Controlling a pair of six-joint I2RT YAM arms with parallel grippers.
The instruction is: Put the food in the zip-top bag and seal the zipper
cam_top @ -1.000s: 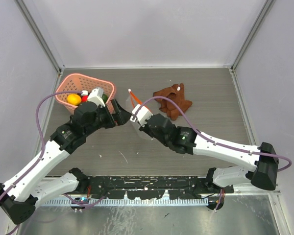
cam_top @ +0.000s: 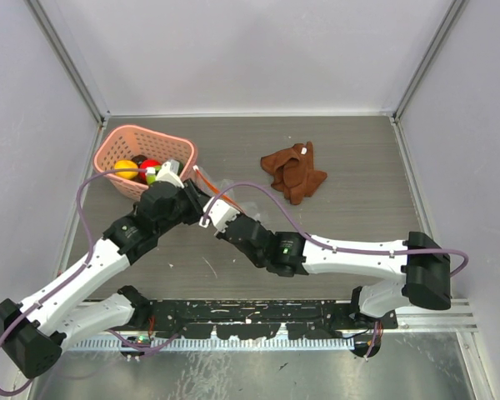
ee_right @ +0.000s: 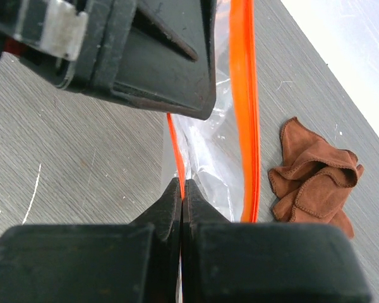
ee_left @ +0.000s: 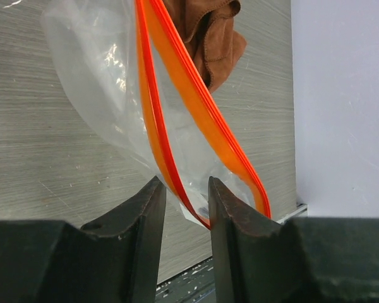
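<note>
The clear zip top bag (ee_left: 107, 82) with orange zipper strips (ee_left: 205, 120) hangs mouth open between the grippers. My right gripper is shut on one orange strip at the bag's mouth. Close beside it, my left gripper is part open. One orange strip runs down between its fingers, and the other passes behind a finger (ee_left: 230, 221). No food shows inside the bag. Yellow food (cam_top: 126, 169) and red food (cam_top: 150, 167) lie in the pink basket (cam_top: 154, 137). From the top, the arms hide much of the bag.
A crumpled brown cloth (cam_top: 294, 173) lies on the table to the right of the bag. White walls (cam_top: 467, 150) stand at the sides and back. The table's right part (cam_top: 358, 183) is clear.
The right gripper and bag have moved left, up against the left gripper. The left gripper has moved down, and its fingers have moved closer together around the bag's edge.
</note>
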